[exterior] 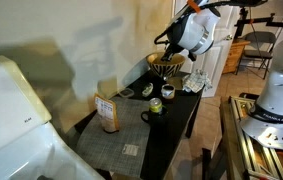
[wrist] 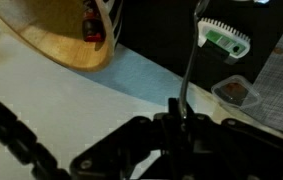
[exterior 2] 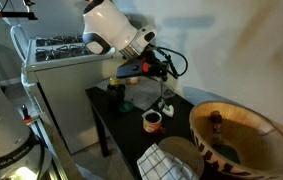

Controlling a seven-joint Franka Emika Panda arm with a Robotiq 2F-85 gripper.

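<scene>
A long, thin, stick-like utensil (wrist: 190,65) runs up from between my fingers in the wrist view. My gripper is shut on it; its far end leaves the frame at the top, so I cannot tell what kind of utensil it is. Exterior view 2 has the gripper (exterior 2: 159,72) held in the air above the dark counter, with the white arm behind it. From exterior view 1, the gripper (exterior: 167,48) hangs close above the wooden basket (exterior: 165,69).
A wooden bowl-like basket (exterior 2: 203,125) with a dark bottle (exterior 2: 216,127) inside stands at the right. Nearby are a mug (exterior 2: 153,122), a round board (exterior 2: 180,152) and a patterned cloth (exterior 2: 161,166). A white-bristled brush (wrist: 224,38) lies on the counter.
</scene>
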